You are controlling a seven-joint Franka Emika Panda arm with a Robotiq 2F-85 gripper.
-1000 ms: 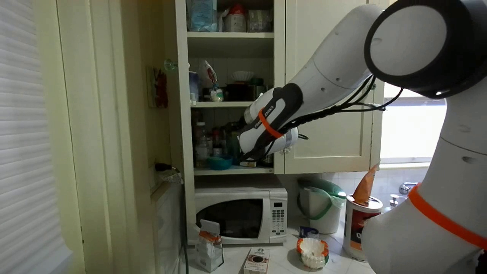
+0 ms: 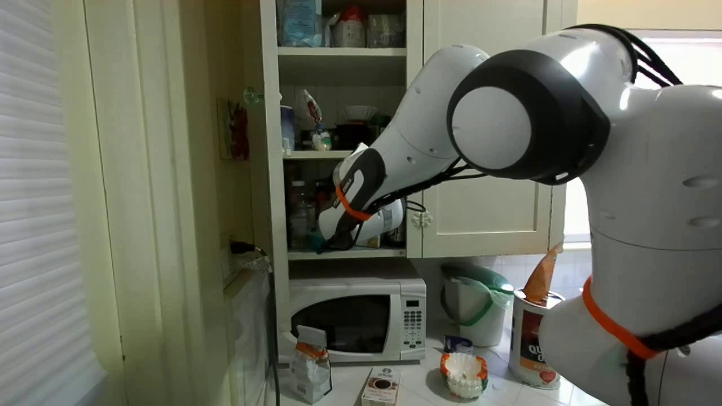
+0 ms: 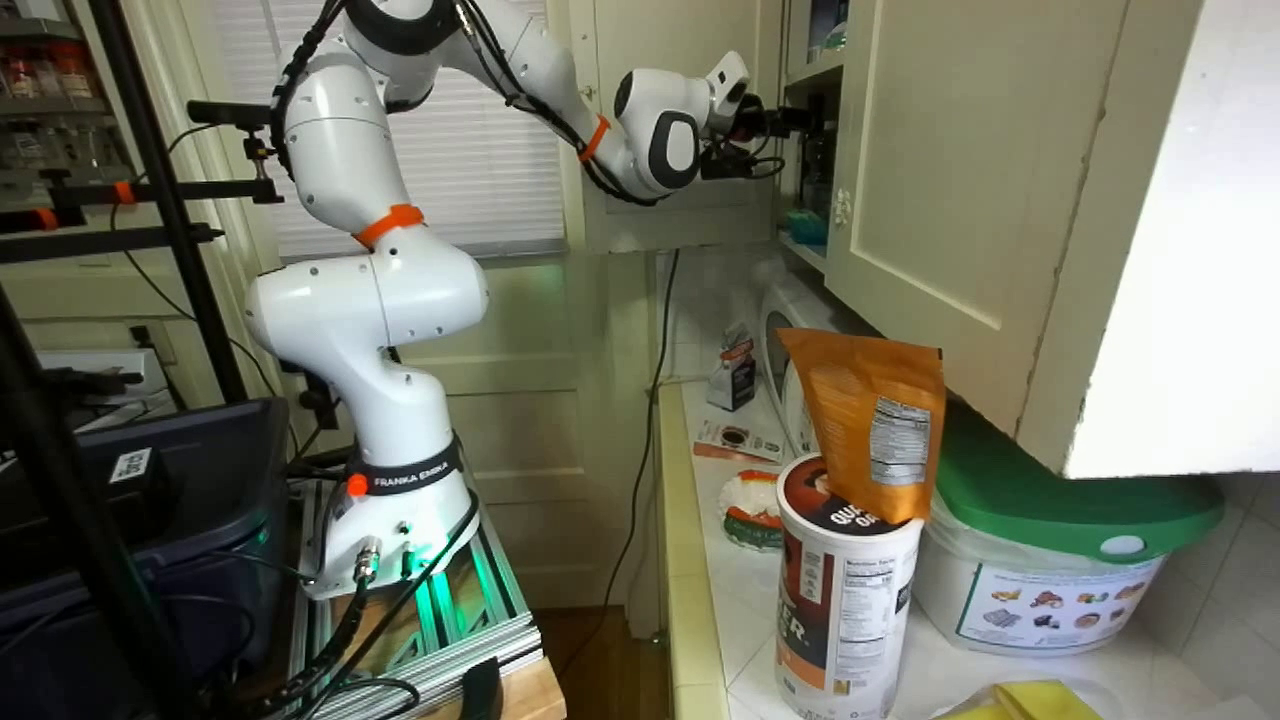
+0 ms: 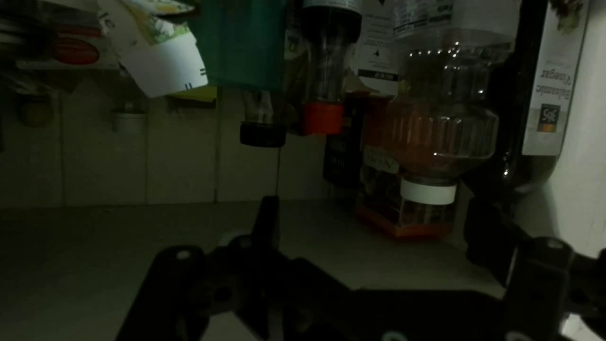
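My gripper (image 3: pixel 786 142) is at the opening of the cupboard's lower shelf in the second exterior view. In the wrist view its dark fingers (image 4: pixel 265 224) stand wide apart, so it is open, with nothing held between them. Behind the gap, a clear bottle with a white cap (image 4: pixel 429 192) appears upside down, beside a balsamic vinegar bottle (image 4: pixel 548 96). A red-capped bottle (image 4: pixel 322 118) and a black-capped one (image 4: pixel 262 134) are further left. The teal bowl (image 3: pixel 806 226) sits low on that shelf, below my gripper. In the first exterior view, my arm hides the fingers.
The cupboard door (image 3: pixel 960 180) and shelf edges (image 2: pixel 345 254) border the opening closely. Below are a microwave (image 2: pixel 355 321), a coffee bag (image 2: pixel 311 372), an oats canister (image 3: pixel 840 600) with an orange pouch (image 3: pixel 870 414), and a green-lidded bin (image 3: pixel 1056 588).
My arm has swung left in the first exterior view. The hand now stands in front of the lower shelf's middle and covers most of the teal bowl, which was in plain view before.
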